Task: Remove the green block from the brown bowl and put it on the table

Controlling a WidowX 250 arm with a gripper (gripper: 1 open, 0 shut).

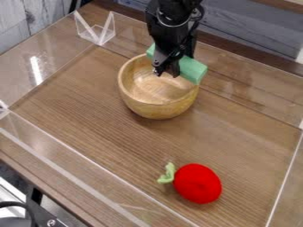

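The brown bowl point(142, 106) stands upright on the wooden table. At its far right rim is the green block point(192, 71), partly hidden behind the arm. A smaller patch of green also shows on the left side of the arm. My dark gripper point(168, 67) points down over the far part of the bowl, right at the block. Its fingers overlap the block in this view, so whether they are apart or closed on it is unclear.
A red tomato-like toy point(198, 183) with a green stem lies near the front right. Towards the back left stands a clear angular object point(96, 29). Bare table lies left of the bowl and to its right.
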